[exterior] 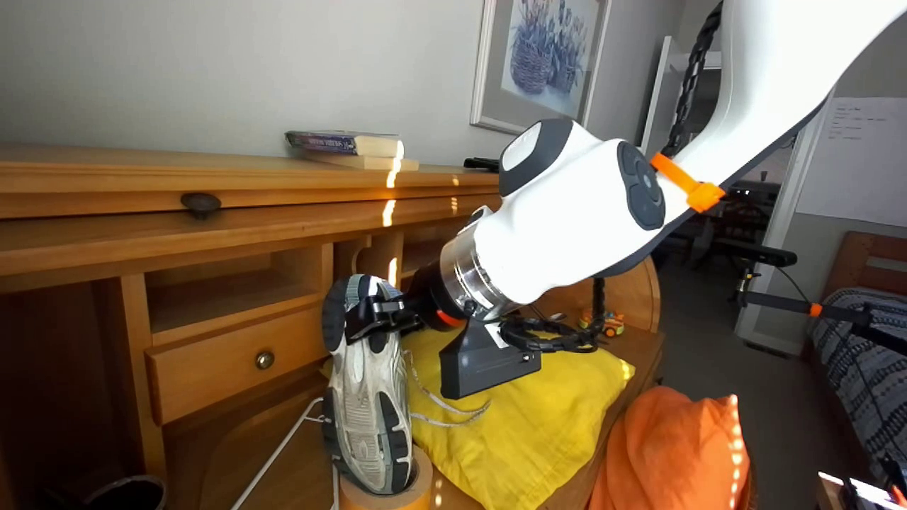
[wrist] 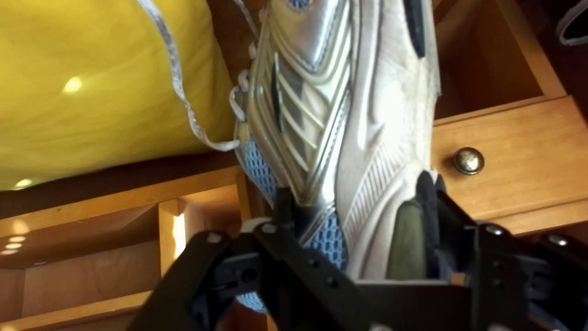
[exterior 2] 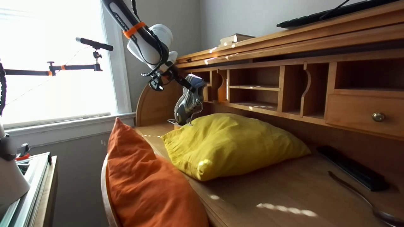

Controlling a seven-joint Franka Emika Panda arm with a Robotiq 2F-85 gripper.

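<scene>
A grey and white running shoe (exterior: 367, 416) hangs upright, toe end down, its sole turned toward exterior view 1. My gripper (exterior: 378, 321) is shut on the shoe's upper end. In the wrist view the shoe (wrist: 353, 127) fills the middle, and the gripper has a finger on each side of it. Loose white laces (wrist: 179, 82) dangle beside it. Below the shoe's lower end is a roll of tan tape (exterior: 404, 491), partly covered by it; whether they touch I cannot tell. Exterior view 2 shows the shoe (exterior 2: 189, 99) behind the yellow pillow (exterior 2: 234, 145).
An orange pillow (exterior 2: 147, 181) leans at the desk's front edge. White wire (exterior: 276, 450) lies left of the shoe. Drawers and cubbyholes (exterior 2: 253, 77) line the desk's back. A black remote-like object (exterior 2: 352, 166) and a spoon (exterior 2: 356, 193) rest on otherwise fairly clear desktop.
</scene>
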